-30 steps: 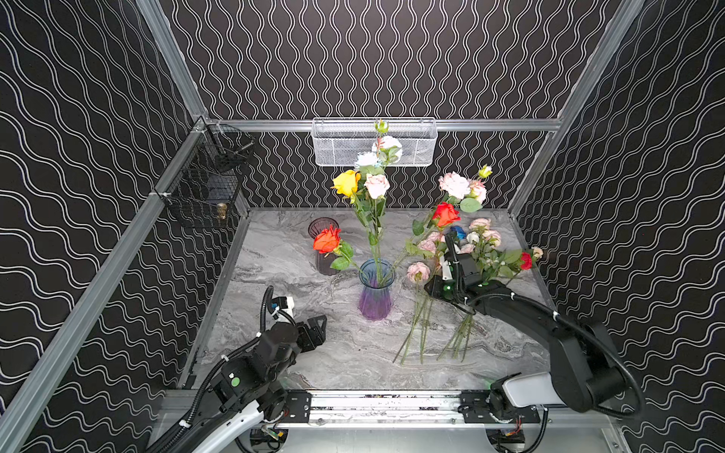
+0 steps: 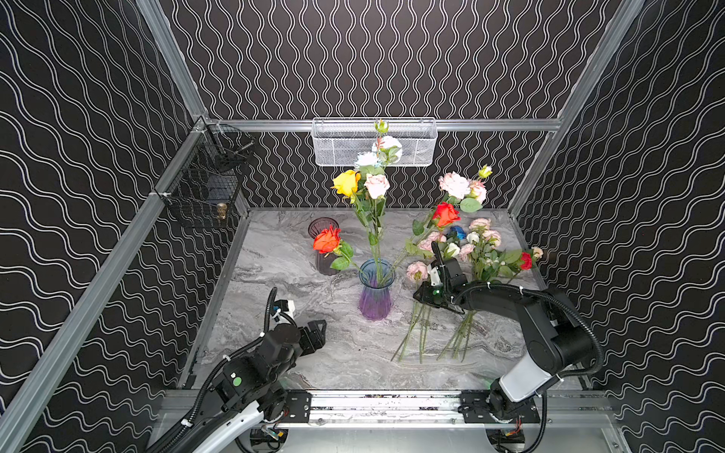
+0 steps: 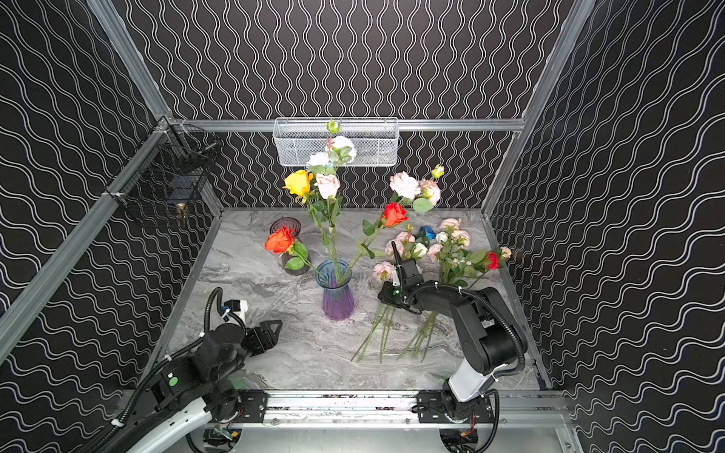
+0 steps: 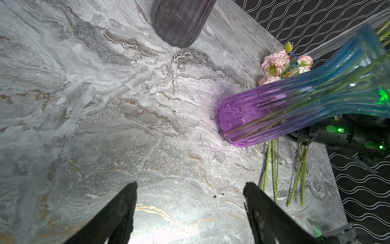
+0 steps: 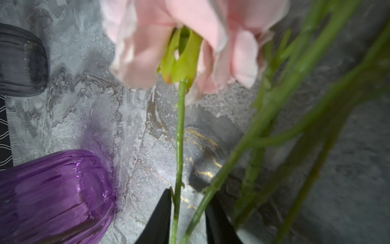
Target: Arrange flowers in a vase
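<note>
A blue-to-purple glass vase point(image 2: 375, 300) stands upright mid-table, holding several stems, among them a yellow rose point(image 2: 346, 183) and an orange-red rose point(image 2: 327, 241). To its right, my right gripper is low over loose stems with its fingers apart. Two green stems point(image 5: 179, 150) run between those fingers, one topped by a pink flower point(image 5: 150, 44); neither looks clamped. More loose flowers point(image 2: 487, 253) lie at the right with their stems point(image 2: 460, 336) toward the front. Over bare table at front left, my left gripper is open and empty.
Behind the vase at its left is a dark ribbed glass vase point(image 4: 180, 20). A white mesh basket point(image 2: 332, 147) hangs on the back wall, and a black wire basket point(image 2: 200, 200) on the left. The table's left side point(image 2: 256, 279) is clear.
My right gripper has moved left and toward the front, down to the loose stems beside the vase. The left arm is nearly still, and the vase has not moved.
</note>
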